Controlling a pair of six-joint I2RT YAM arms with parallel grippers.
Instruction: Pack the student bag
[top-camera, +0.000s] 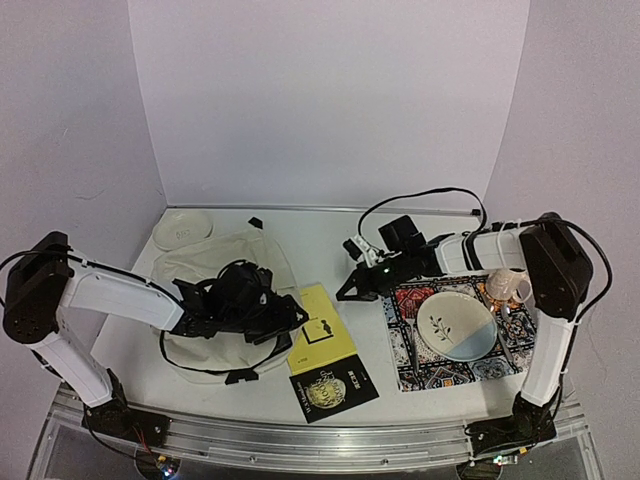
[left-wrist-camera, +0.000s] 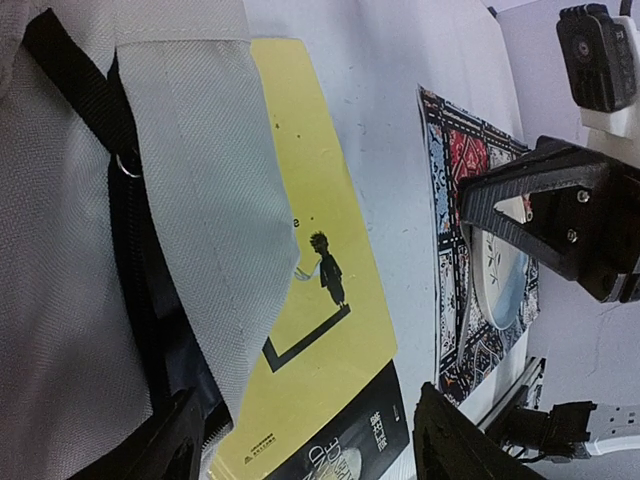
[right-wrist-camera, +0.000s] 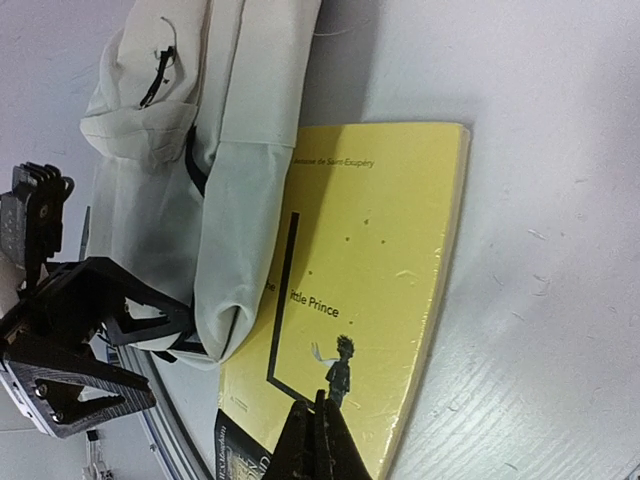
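Observation:
The white student bag (top-camera: 190, 340) lies on the left of the table, its open edge (left-wrist-camera: 190, 180) facing right. Under or against that edge rests the yellow Little Prince book (right-wrist-camera: 370, 220), its left side covered by bag cloth. My left gripper (top-camera: 292, 325) is over the bag's edge, open, with fingers (left-wrist-camera: 165, 450) wide apart and nothing held between them. Its open fingers also show in the right wrist view. My right gripper looks shut, nothing visible between its tips, near the book's right side. A black book (top-camera: 335, 388) touches the yellow book's front edge.
A patterned mat (top-camera: 405, 375) on the right carries a plate (top-camera: 440, 325), cutlery and a mug (top-camera: 505, 285). A white dish (top-camera: 182, 229) sits at the back left. Clear table lies between the yellow book and the mat.

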